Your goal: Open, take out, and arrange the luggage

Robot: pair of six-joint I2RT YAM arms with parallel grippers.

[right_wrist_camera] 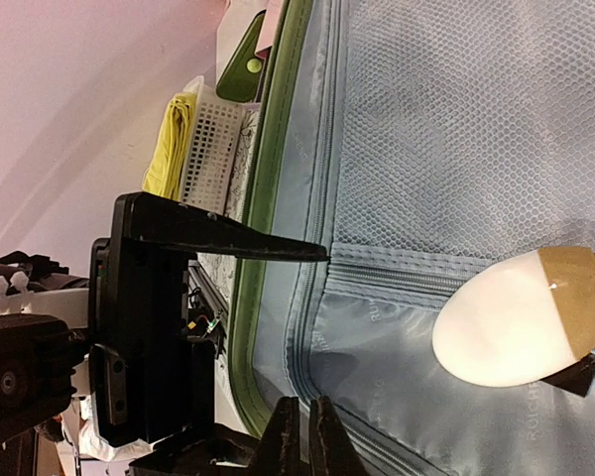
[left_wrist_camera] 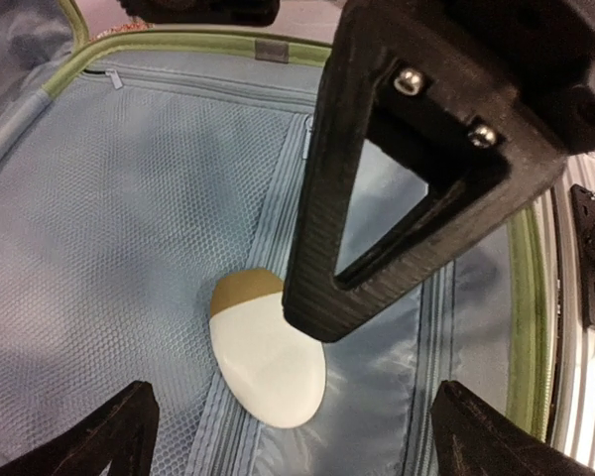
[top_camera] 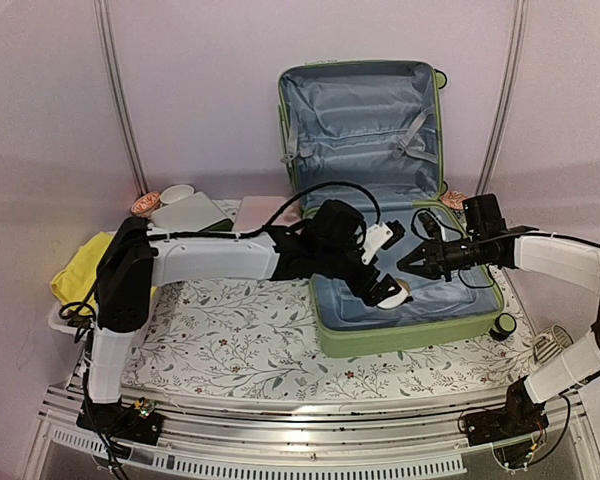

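Note:
The green suitcase (top_camera: 410, 340) stands open, lid upright. A white and tan oval item lies on the lining, a small dark piece under its edge in the right wrist view, where the item (right_wrist_camera: 496, 317) sits right of the fingers. My left gripper (top_camera: 380, 280) hangs over the suitcase with its fingers apart, open, near the item. My right gripper (top_camera: 410, 262) is just above and right of the item; its fingers appear at the bottom of the right wrist view, close together. Whether anything is between them is unclear.
A white basket (right_wrist_camera: 206, 149) with yellow cloth (right_wrist_camera: 169, 144) stands at the left of the table. Boxes and dishes lie behind my left arm. A dark jar (top_camera: 502, 326) is by the suitcase's front right corner. The floral table is clear at front left.

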